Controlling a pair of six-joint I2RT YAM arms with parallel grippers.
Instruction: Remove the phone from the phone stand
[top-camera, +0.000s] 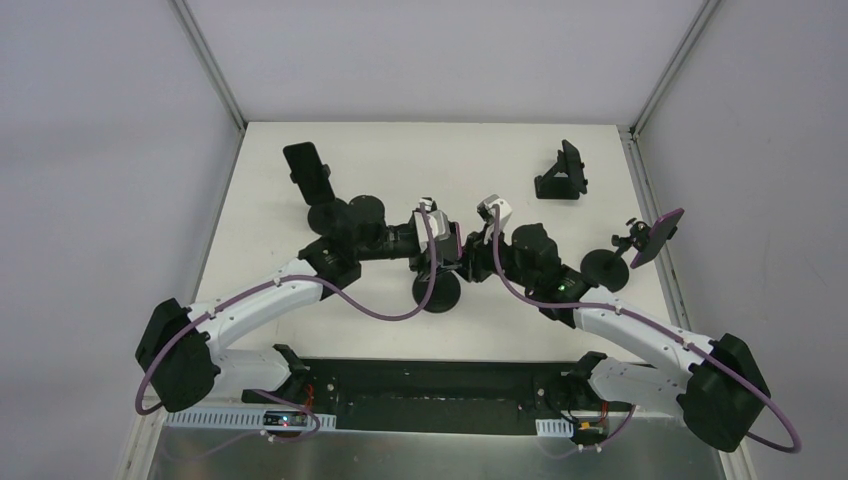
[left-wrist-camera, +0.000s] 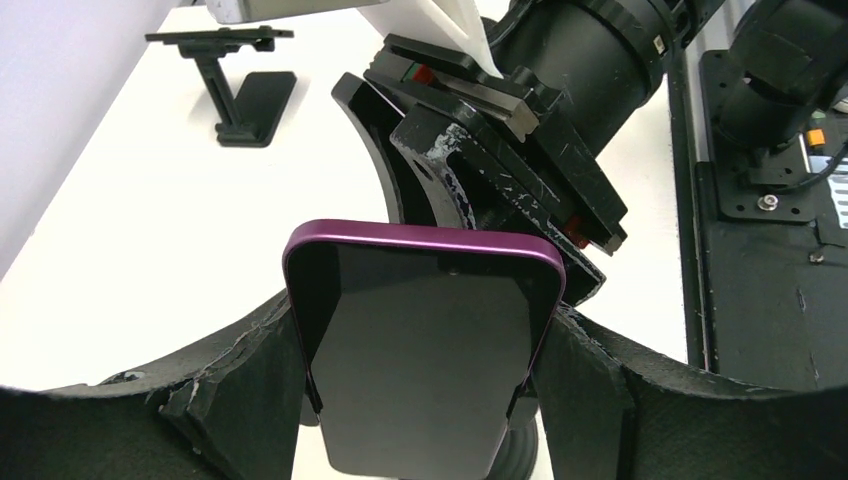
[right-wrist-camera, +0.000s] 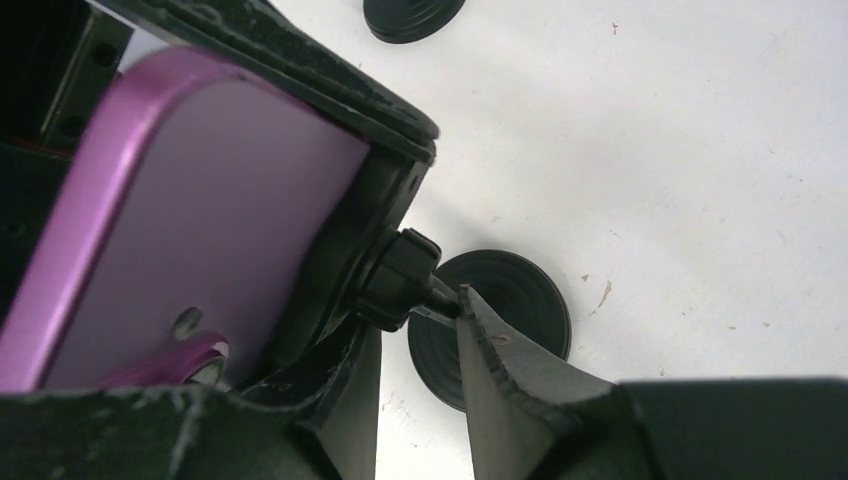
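A phone with a purple rim (left-wrist-camera: 420, 360) is between the fingers of my left gripper (top-camera: 440, 250), which is shut on it at the middle of the table, above a round black stand base (top-camera: 436, 298). In the right wrist view the phone's purple back (right-wrist-camera: 200, 220) fills the left side, beside the stand's neck and knob (right-wrist-camera: 398, 280). My right gripper is close at that neck, its fingertips part open around or just before it; whether they grip it cannot be made out.
A phone on a stand stands back left (top-camera: 308, 170), a black stand back right (top-camera: 560, 175), and a purple phone on a stand at right (top-camera: 655, 240). The back middle of the table is clear.
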